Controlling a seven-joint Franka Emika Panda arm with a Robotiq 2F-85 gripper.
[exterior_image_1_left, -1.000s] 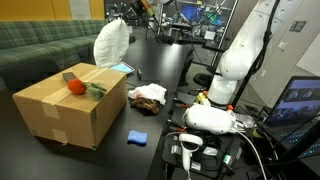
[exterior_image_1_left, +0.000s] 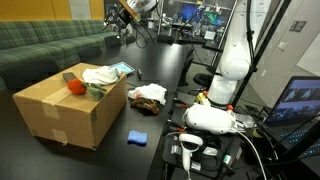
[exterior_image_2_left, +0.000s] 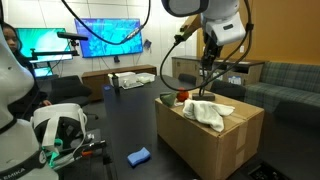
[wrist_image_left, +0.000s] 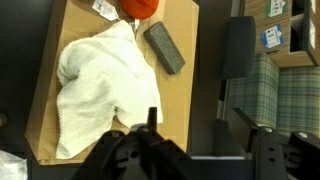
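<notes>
A white cloth (exterior_image_1_left: 100, 74) lies crumpled on top of the cardboard box (exterior_image_1_left: 75, 122). In exterior view 2 the cloth (exterior_image_2_left: 207, 114) drapes over the near edge of the box (exterior_image_2_left: 232, 142). From above, the wrist view shows the cloth (wrist_image_left: 105, 85) spread across the box top, clear of the gripper. My gripper is open above the box, with a wide gap and nothing between its fingers. Beside the cloth are a red-orange round item (wrist_image_left: 140, 8) and a dark oblong block (wrist_image_left: 164, 48).
A green item (exterior_image_1_left: 96, 91) also sits on the box. On the dark table lie a blue sponge (exterior_image_1_left: 137, 137), a crumpled pale cloth (exterior_image_1_left: 150, 93) and a tablet-like panel (exterior_image_1_left: 124, 69). Bare table surrounds the sponge.
The white cloth hung from my gripper above the box about a second ago and has since come down onto it. Now it rests on the box, apart from the gripper, which has opened.
</notes>
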